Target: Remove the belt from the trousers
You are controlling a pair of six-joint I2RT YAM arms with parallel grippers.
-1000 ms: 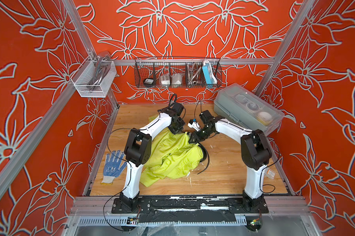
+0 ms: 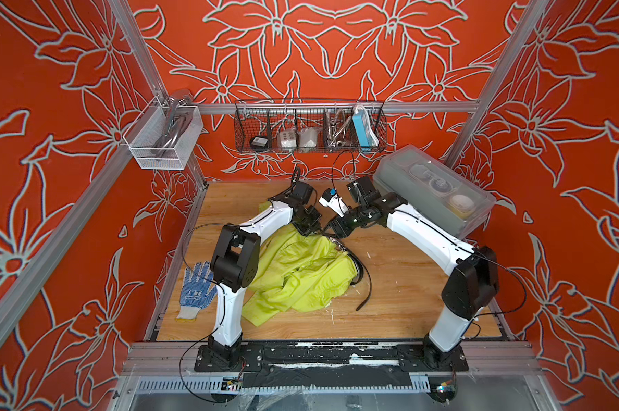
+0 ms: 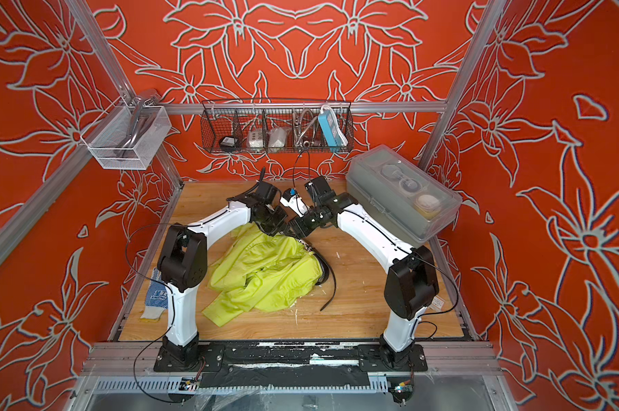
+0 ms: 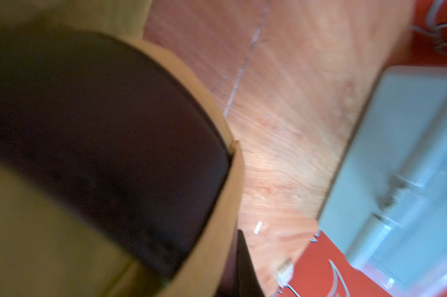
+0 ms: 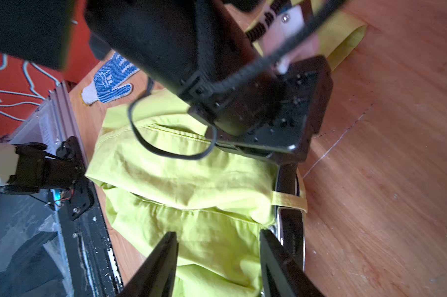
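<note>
The yellow-green trousers (image 2: 302,274) lie crumpled on the table's left-middle. A black belt (image 2: 367,277) runs along their waistband, its loose end curving onto bare wood to the right. In the right wrist view, the belt (image 5: 290,232) passes under a yellow belt loop (image 5: 290,200). My right gripper is open above it, nothing between its fingers. My left gripper (image 2: 312,231) is shut at the waistband's far end. Up close in the left wrist view, a dark band (image 4: 109,143), apparently the belt, is edged by yellow cloth; what those fingers touch is hidden.
A blue-and-white glove (image 2: 198,291) lies left of the trousers. A grey lidded box (image 2: 436,191) stands at the back right, and a wire basket (image 2: 309,130) hangs on the back wall. Right of the belt, the table is mostly clear.
My right gripper has risen well up, its elbow swinging outward to the right. The belt's loose end has shifted right and toward the front. My left gripper has drifted slightly left.
</note>
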